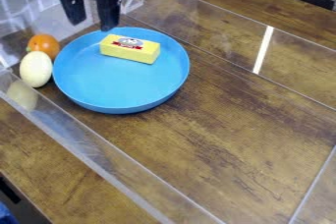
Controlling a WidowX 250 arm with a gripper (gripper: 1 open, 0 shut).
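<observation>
A yellow block (130, 49) with a printed label lies on a round blue plate (118, 85). My black gripper (89, 17) hangs blurred at the top left, above and behind the plate's left edge, near an orange round object (45, 45). A white egg-shaped object (35, 70) lies left of the plate, in front of the orange one. Whether the gripper is open or shut is hard to tell through the blur.
The wooden table (230, 140) is clear to the right and front. Clear panels or strips run along the left side. A pale strip lies on the right.
</observation>
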